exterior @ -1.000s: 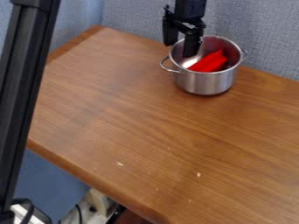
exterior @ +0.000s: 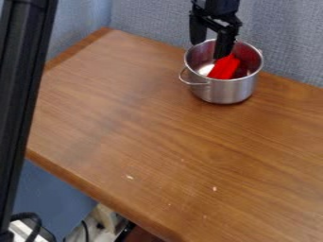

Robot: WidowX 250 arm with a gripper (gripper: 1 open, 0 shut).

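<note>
A steel pot (exterior: 222, 89) with wire handles stands near the back edge of the wooden table. Inside it lies a red object (exterior: 226, 67). My black gripper (exterior: 212, 36) hangs from the top of the view over the pot, open, with its fingers around the pot's back rim area; nothing shows held between them.
The table (exterior: 139, 161) is clear apart from the pot. A grey padded wall (exterior: 290, 38) runs behind it. A black post (exterior: 25, 85) stands at the left, with cables by the lower left edge.
My gripper has shifted to the right over the pot, its fingers spread a little differently. The pot looks slightly shifted as well.
</note>
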